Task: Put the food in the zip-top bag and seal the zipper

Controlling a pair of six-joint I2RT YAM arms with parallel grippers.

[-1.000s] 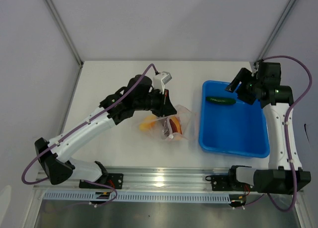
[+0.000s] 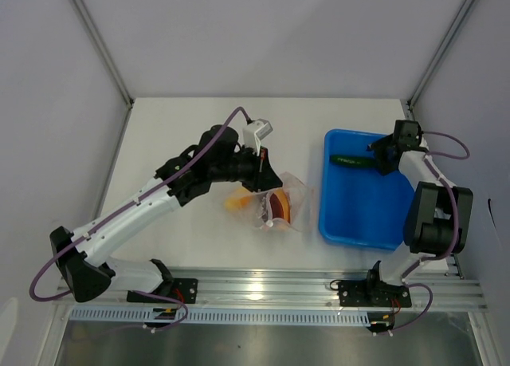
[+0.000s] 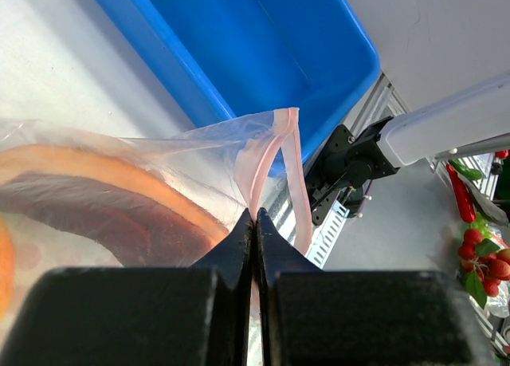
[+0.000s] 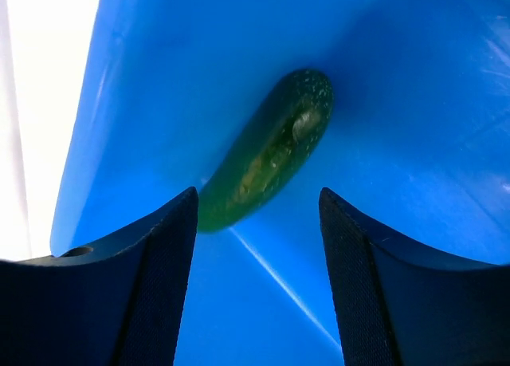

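Observation:
A zip top bag point(image 2: 291, 202) holding orange and dark reddish food lies left of the tray. My left gripper is shut on the bag's rim, its pink zipper strip point(image 3: 267, 155) rising from the fingertips. A green cucumber point(image 4: 263, 151) lies in the blue tray point(image 2: 366, 222). My right gripper is over it, fingers apart either side of its lower end, with nothing held between them.
The white table point(image 2: 167, 127) is clear at the back and left. The tray's walls point(image 4: 84, 143) surround the cucumber. Walls and metal rails edge the workspace.
My right arm has drawn in and down over the tray, its gripper moving toward the cucumber. The left gripper and bag have shifted only slightly.

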